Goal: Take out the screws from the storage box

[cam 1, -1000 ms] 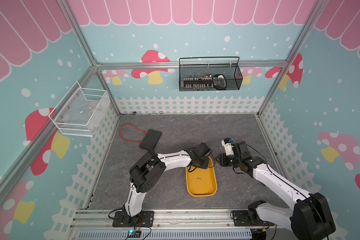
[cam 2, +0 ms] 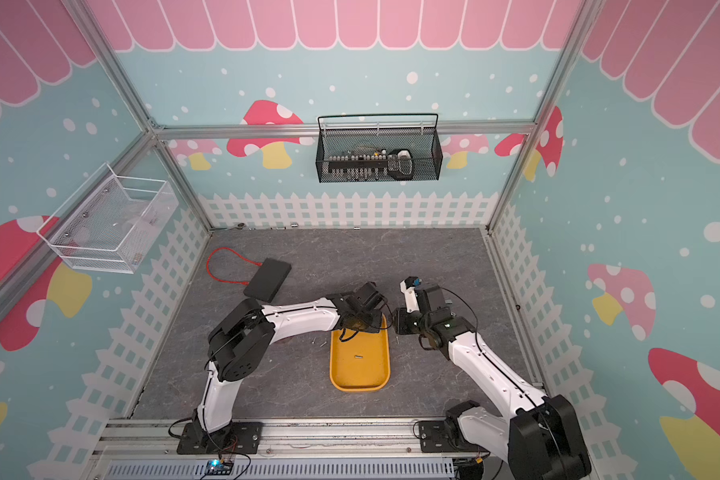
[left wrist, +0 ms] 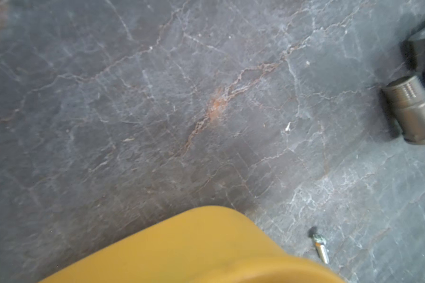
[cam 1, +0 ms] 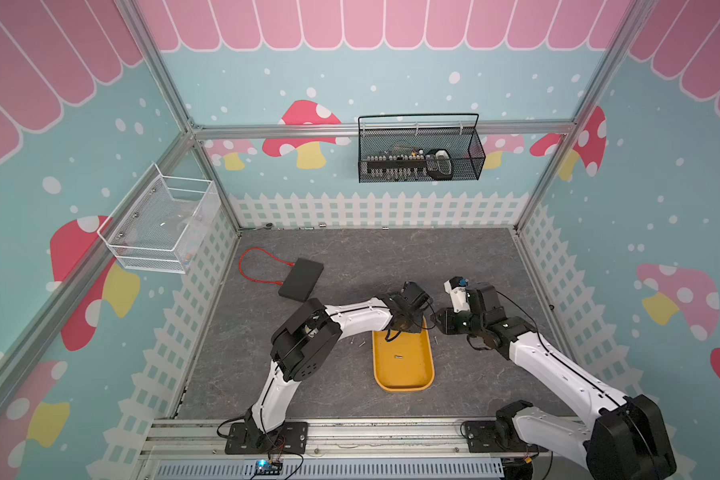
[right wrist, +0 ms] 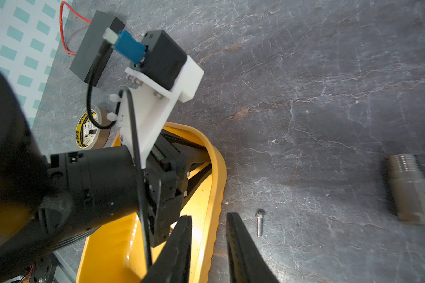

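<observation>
The yellow storage box (cam 1: 405,385) stands on the grey table, with a small silver screw (cam 1: 397,357) on its floor. My left gripper reaches into the box's far end, near the wall; whether its dark fingers meet or grip anything is unclear, and they are out of sight in the left wrist view. To the right of the box, my right gripper is open, its two fingers apart over the box's right rim with nothing between them. One screw (right wrist: 259,223) lies on the table just right of the box. It shows in the left wrist view too.
A metal threaded fitting (right wrist: 406,186) lies farther right. Back left are a black box (cam 1: 301,278) with a red cord and a tape roll (right wrist: 90,128). Small screws (cam 1: 362,343) lie left of the box. The back of the table is mostly clear.
The left arm has shifted slightly right and away toward the back over the box's far end. The right arm has barely moved. The screw on the box floor looks unmoved.
</observation>
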